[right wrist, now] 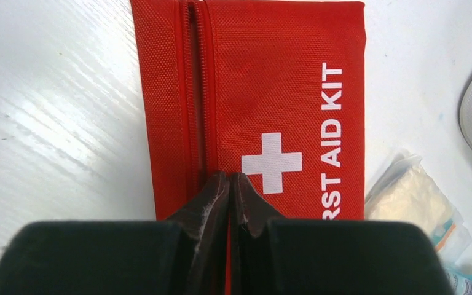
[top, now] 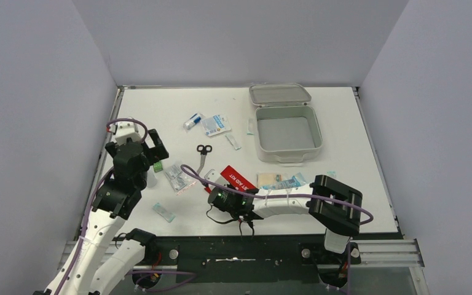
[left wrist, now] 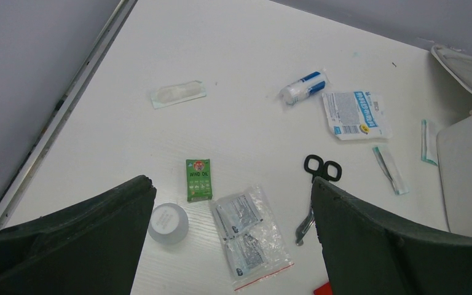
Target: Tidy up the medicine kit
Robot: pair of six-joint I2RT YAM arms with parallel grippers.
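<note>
A red first aid pouch (top: 237, 179) (right wrist: 283, 98) with a white cross lies at the front centre, largely under my right arm in the top view. My right gripper is shut over the pouch, its tips beside the zipper and cross, with nothing visible between them. My left gripper stands open above the left side, over a green WIND OIL pack (left wrist: 198, 178), a white round container (left wrist: 168, 222) and a clear bag (left wrist: 252, 239). Scissors (top: 204, 149), a bandage roll (top: 192, 121), a blue-white packet (top: 216, 125) and small sachets (top: 232, 141) lie loose.
An open grey box (top: 287, 130), empty, stands back right with its lid tipped back. More packets (top: 271, 178) lie right of the pouch. The right and back-left table areas are mostly clear.
</note>
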